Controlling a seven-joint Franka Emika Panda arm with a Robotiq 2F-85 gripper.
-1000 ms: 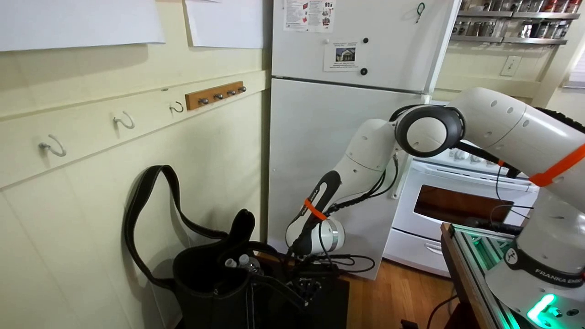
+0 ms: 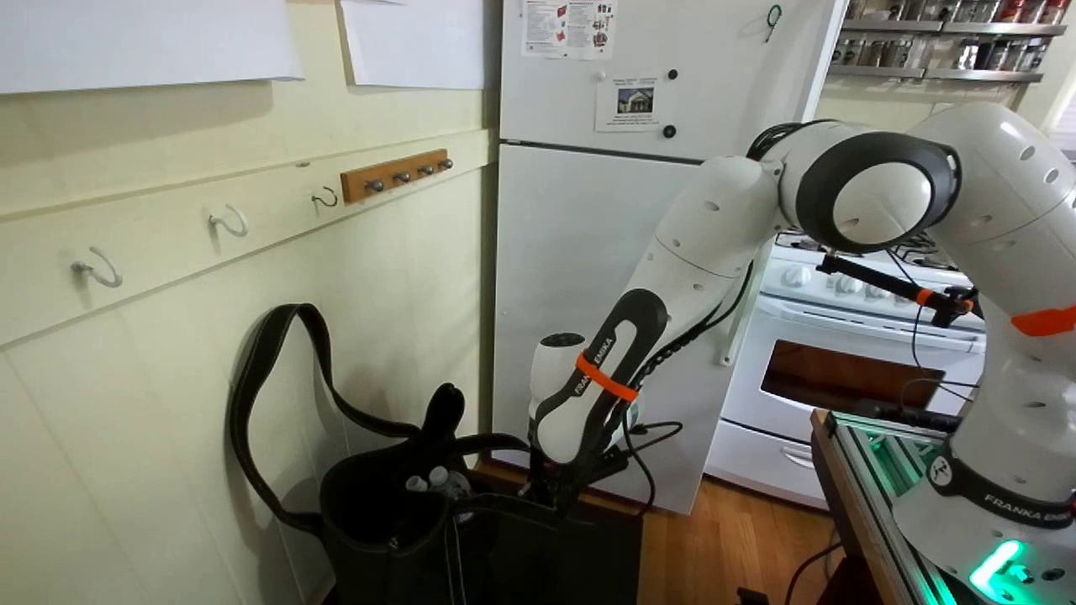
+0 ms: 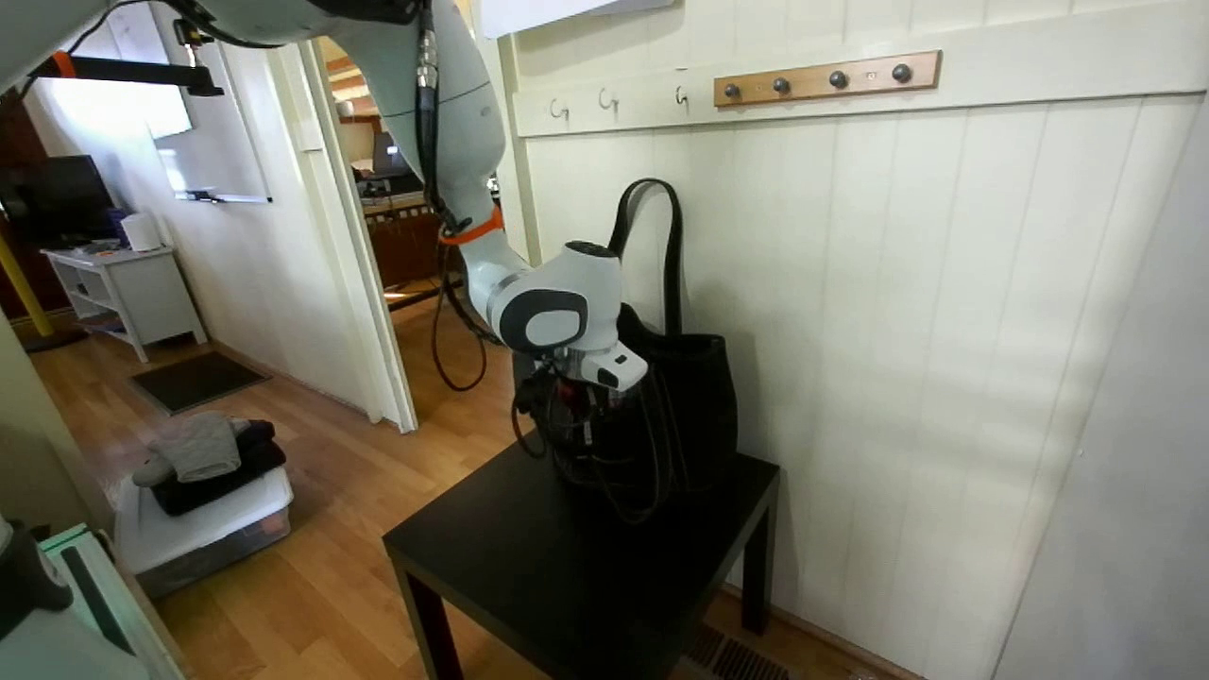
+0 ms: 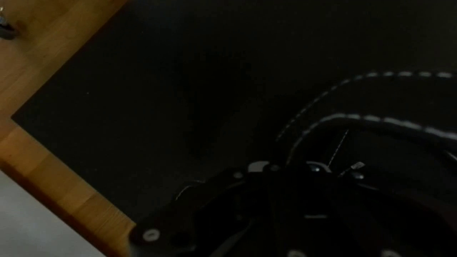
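A black tote bag [image 3: 705, 391] with white stitching stands upright on a black table [image 3: 499, 544] against the wall. Its rear strap [image 2: 264, 368] arches up free, leaning by the wall. In the wrist view the front strap [image 4: 364, 96] curves down into my gripper. My gripper [image 2: 550, 489] is at the bag's open side and shut on that front strap; the dark fingers and dark strap blend together. Pale bottle tops [image 2: 439, 476] show inside the bag's mouth.
White hooks [image 2: 230, 220] and a wooden peg rail [image 2: 395, 175] are fixed to the wall above the bag. A white fridge [image 2: 595, 272] stands close behind the arm. The front part of the tabletop is bare.
My arm has reshaped: its elbow is higher and further right, and the hand has turned more upright. The front strap's far end sits higher with the gripper. The bag has barely shifted.
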